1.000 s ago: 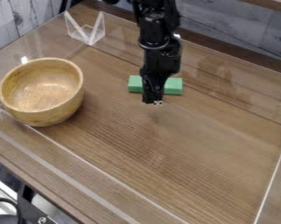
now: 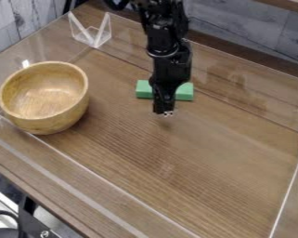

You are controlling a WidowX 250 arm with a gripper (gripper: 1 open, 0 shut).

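Note:
The black robot gripper (image 2: 163, 102) reaches down from the top centre to a small green block (image 2: 182, 93) lying on the wooden table. Its fingertips are just in front of or over the block's middle, partly covering it. Whether the fingers are open, shut or touching the block is hard to make out.
A tan oval bowl (image 2: 42, 98) sits at the left. A clear plastic stand (image 2: 92, 28) is at the back left. The right and front of the wooden table (image 2: 188, 177) are clear.
The gripper's body has shifted very slightly over the last second, while the green block stays in the same place.

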